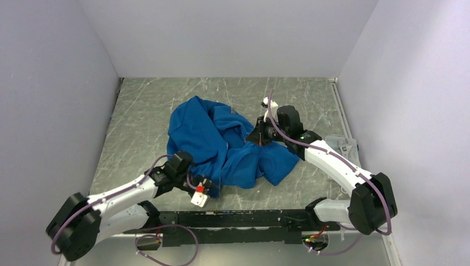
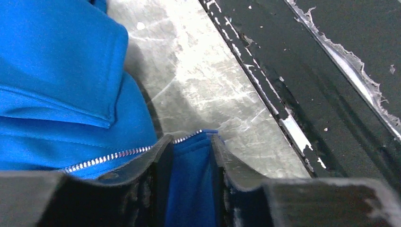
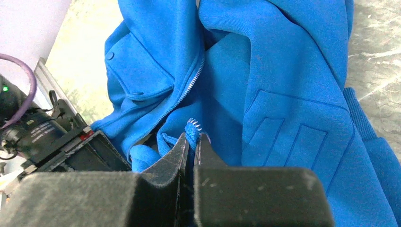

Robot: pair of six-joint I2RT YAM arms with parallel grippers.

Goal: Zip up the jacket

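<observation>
The blue jacket point(image 1: 194, 133) lies crumpled on the grey table. My left gripper is part open at the jacket's near edge, with fabric and the end of a zipper strip point(image 2: 118, 156) between and beside its fingertips. My right gripper is shut on a blue fold of the jacket near its middle, with a short tip of cloth showing above the fingertips. Another stretch of zipper point(image 3: 191, 82) curves down the jacket in the right wrist view.
A black front rail point(image 1: 233, 218) runs along the table's near edge, close to the left gripper. A clear plastic object point(image 1: 346, 147) lies at the right edge. Bare table point(image 1: 133, 111) shows at the left and back.
</observation>
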